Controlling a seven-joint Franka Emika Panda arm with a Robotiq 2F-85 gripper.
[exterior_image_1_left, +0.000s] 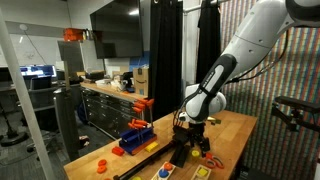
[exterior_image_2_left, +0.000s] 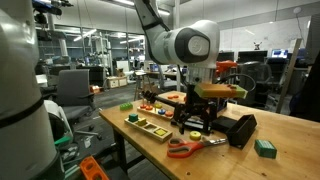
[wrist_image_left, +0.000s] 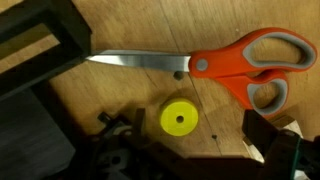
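Note:
A round yellow piece (wrist_image_left: 179, 117) lies on the wooden table, between the dark fingertips of my gripper in the wrist view and nearer the left one. The gripper is open and holds nothing. In exterior view 2 the gripper (exterior_image_2_left: 203, 122) hangs just above the yellow piece (exterior_image_2_left: 195, 135). Orange-handled scissors (wrist_image_left: 225, 62) lie beside the piece, blades pointing left in the wrist view. The same scissors (exterior_image_2_left: 180, 149) are in front of the gripper in exterior view 2.
A black tray (exterior_image_2_left: 239, 131) stands close beside the gripper, and a green block (exterior_image_2_left: 265, 148) lies farther right. Wooden holders with coloured pieces (exterior_image_2_left: 150, 127) are to the left. A blue rack (exterior_image_1_left: 137, 138) stands farther along the table. The table's right part is mostly clear.

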